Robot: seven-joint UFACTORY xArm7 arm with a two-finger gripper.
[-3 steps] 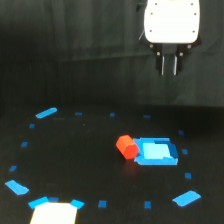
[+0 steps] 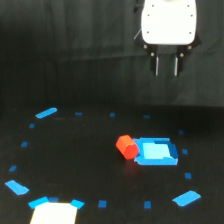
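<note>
A white robot arm hangs from the top right, its gripper (image 2: 166,62) high above the table with two dark, thin fingers standing apart and nothing visible between them. Below and slightly left, a red block (image 2: 127,147) lies on the black table against the left side of a small blue tray (image 2: 168,160) with a pale, empty-looking inside.
Blue tape strips and small squares (image 2: 186,198) mark the dark table (image 2: 80,160). A pale object (image 2: 54,214) is at the bottom left edge. A dark curtain forms the backdrop. The middle and left of the table are clear.
The gripper has shifted slightly and its fingers look a little farther apart. The block and tray have not moved.
</note>
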